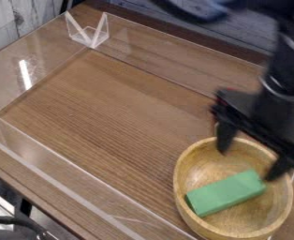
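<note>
My black gripper (250, 141) is large at the right of the camera view, its fingers open and hanging over the back part of a yellow bowl (196, 169). A green block (222, 195) lies in the bowl. The red object is mostly hidden behind the gripper.
A clear V-shaped corner piece stands at the back left. The wooden table (87, 122) is clear in the middle and left. A dark cable shows at the lower left edge.
</note>
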